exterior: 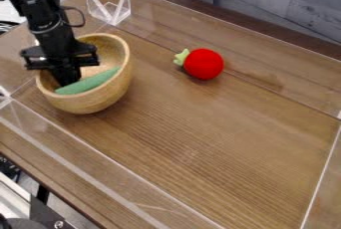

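My black gripper [64, 66] reaches down from the top left into a light wooden bowl [110, 54] at the left of the camera view, its tip inside the bowl's left part. It looks shut, with nothing clearly held, though the fingertips are hard to make out. A green elongated object [87, 82] lies in the bowl, just right of and below the fingertips.
A red tomato-like object [204, 64] with a green stem lies to the right of the bowl. A clear plastic V-shaped piece [107, 8] stands at the back left. The wooden table [226, 153] is clear at front and right.
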